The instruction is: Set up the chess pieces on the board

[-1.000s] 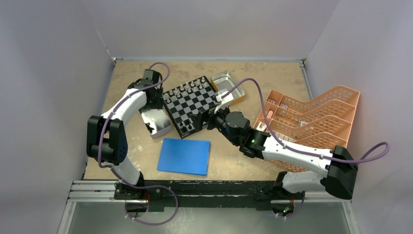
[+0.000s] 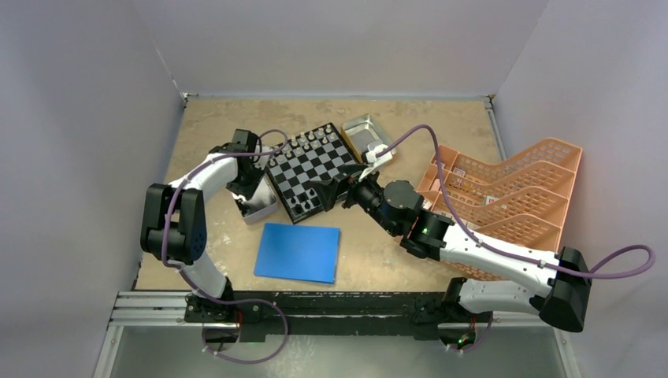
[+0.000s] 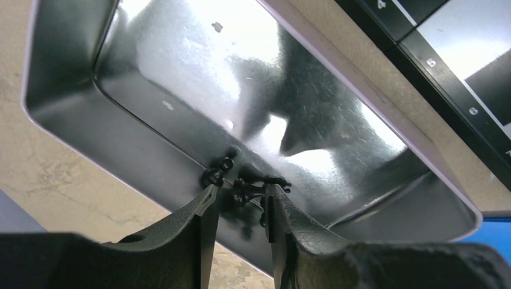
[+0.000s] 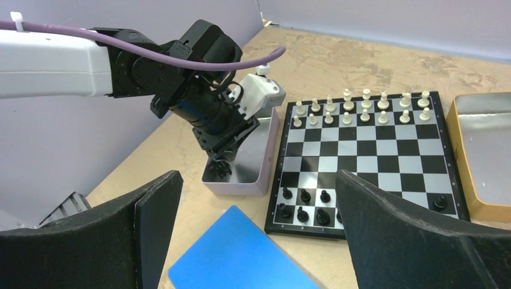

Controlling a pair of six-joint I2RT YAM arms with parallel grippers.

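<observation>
A checkered board (image 2: 311,169) holds rows of white pieces (image 4: 347,96) along its far side and several black pieces (image 4: 323,218) at the near side. Left of it stands a metal tray (image 3: 181,72) with a few black pieces (image 3: 214,176) lying inside. My left gripper is over these pieces, fingers part open; whether anything sits between them is unclear. My right gripper is open above the table, right of the board in the top view, nothing visible between its fingers.
A blue mat (image 2: 296,252) lies in front of the board. A second tray (image 2: 362,126) is at the back right of the board, an orange organizer (image 2: 512,205) at the right. The front-left table surface is clear.
My left gripper has moved toward the front, down over the black pieces in the tray. The right arm has shifted slightly to the right.
</observation>
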